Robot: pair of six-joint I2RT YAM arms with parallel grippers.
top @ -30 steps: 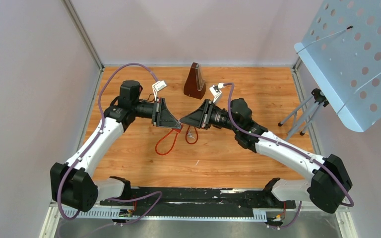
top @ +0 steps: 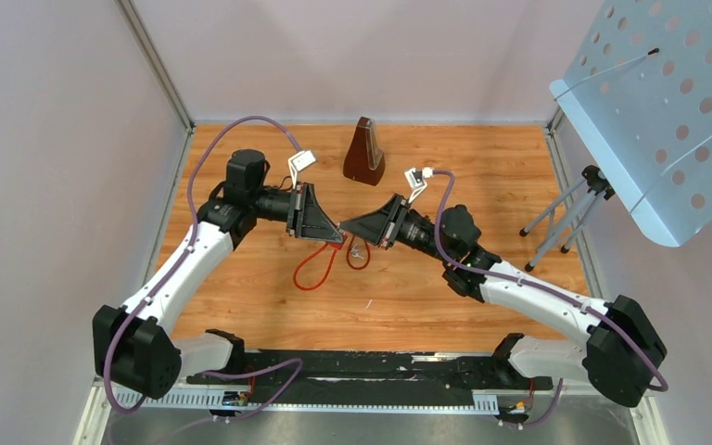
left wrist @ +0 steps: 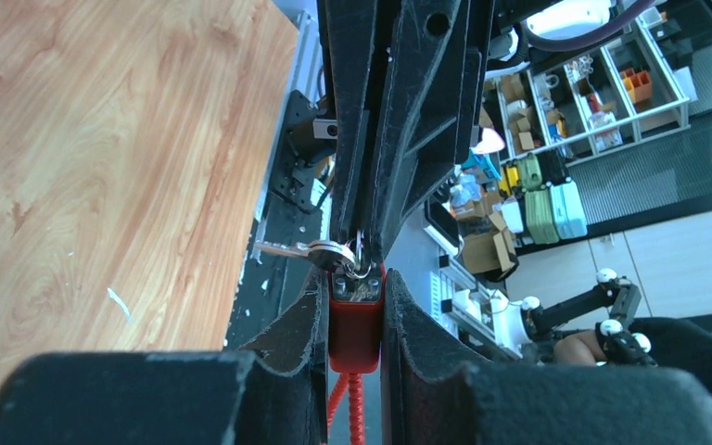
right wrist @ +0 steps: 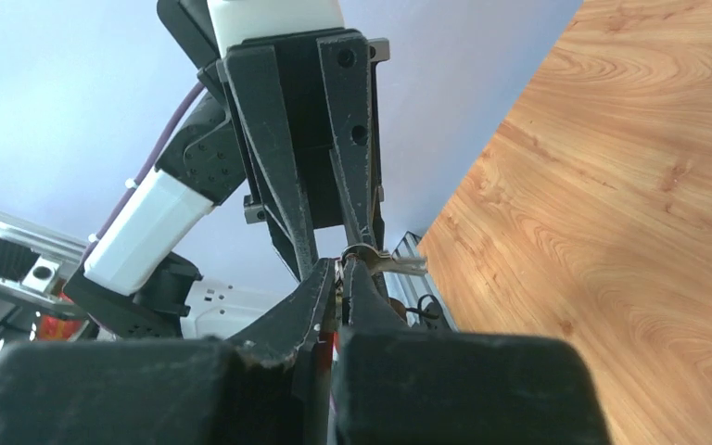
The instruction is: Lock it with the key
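A red padlock [left wrist: 355,336] with a metal end sits between the fingers of my left gripper [top: 337,235], which is shut on it. A red cord [top: 308,284] loops down from it. Opposite, tip to tip, is my right gripper [top: 346,226], shut with a small metal key at its fingertips. In the left wrist view a ring and a second key [left wrist: 287,248] stick out sideways at the padlock's metal end; the right wrist view shows this key [right wrist: 403,266] too. How far the held key reaches into the padlock is hidden by the fingers.
A darker red loop [top: 359,267] with small metal bits lies on the wooden table [top: 408,297] beneath the grippers. The brown metronome [top: 363,153] stands at the back. A tripod [top: 565,218] is at the right. The front of the table is mostly clear.
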